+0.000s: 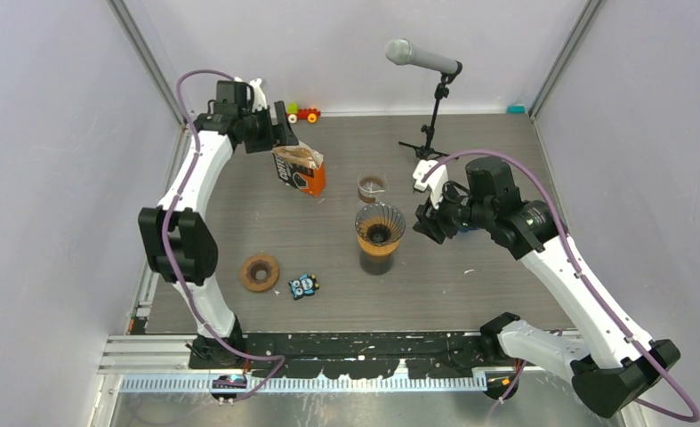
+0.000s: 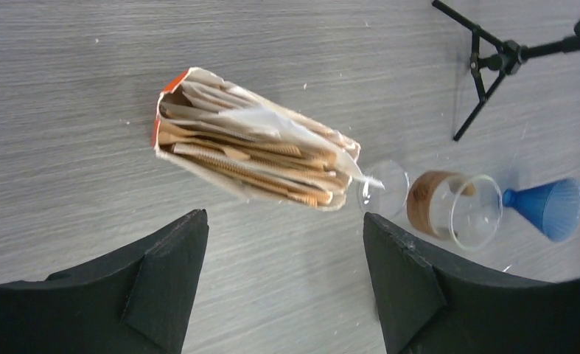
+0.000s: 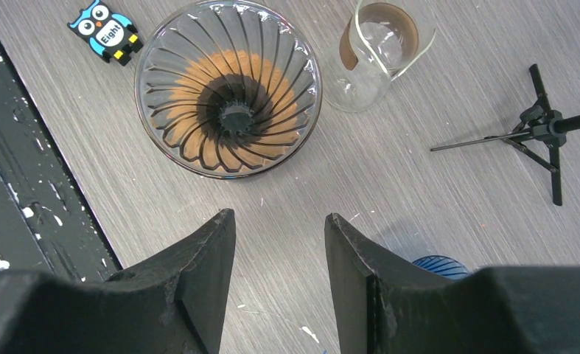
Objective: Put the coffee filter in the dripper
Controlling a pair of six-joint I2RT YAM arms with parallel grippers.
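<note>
The ribbed glass dripper (image 1: 381, 224) (image 3: 228, 88) sits on a carafe with a tan collar, and no paper shows inside it in the right wrist view. Coffee filters (image 2: 250, 151), brown with a white one on top, stand in an orange and black box (image 1: 303, 176) whose top is open. By the box's far left side my left gripper (image 1: 284, 124) is open, its fingers apart from the paper. Just right of the dripper, my right gripper (image 1: 424, 229) has its fingers apart with only bare table between them.
A glass beaker (image 1: 372, 185) stands close behind the dripper, with a blue cone (image 3: 441, 265) to the right. The microphone stand (image 1: 430, 133) is at the back. A brown ring (image 1: 260, 272) and an owl figure (image 1: 304, 286) lie front left.
</note>
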